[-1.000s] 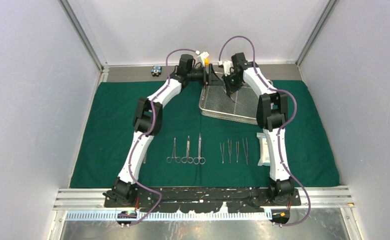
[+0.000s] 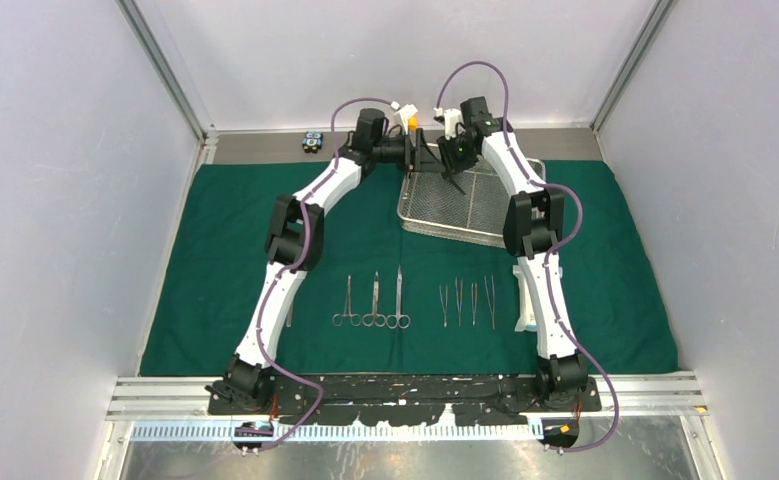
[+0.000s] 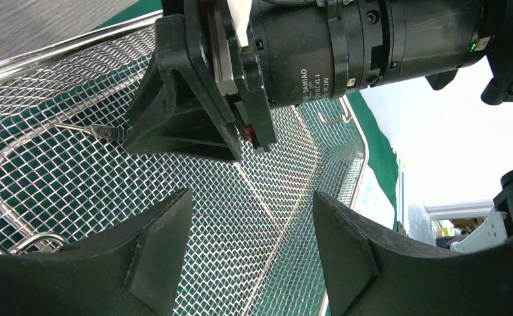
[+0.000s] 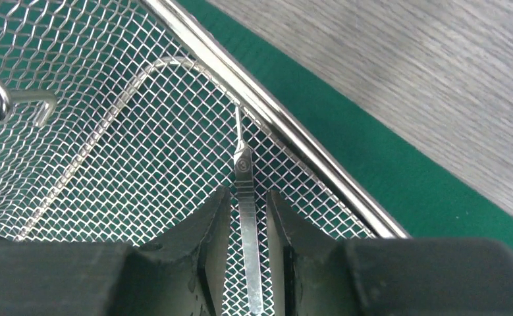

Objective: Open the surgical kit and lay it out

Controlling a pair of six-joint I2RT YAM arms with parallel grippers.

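Observation:
A slim metal instrument with a flat handle (image 4: 245, 217) lies in the wire mesh basket (image 2: 435, 215), near its back rim. My right gripper is directly over it, fingers part open with the handle visible between them; whether they touch it is unclear. My left gripper is open over the basket's back left, nothing between its fingers, with the right gripper just in front of it in the left wrist view. Scissors (image 2: 399, 300) and tweezers (image 2: 459, 300) lie in rows on the green cloth in front of the basket.
A white packet (image 2: 523, 310) lies at the right, partly under the right arm. The cloth (image 2: 215, 250) is largely clear at left and far right. A small dark object (image 2: 312, 141) sits on the back strip.
My right arm has moved slightly back and left, toward the left gripper, along the instrument. The left arm and the laid-out instruments have not visibly moved.

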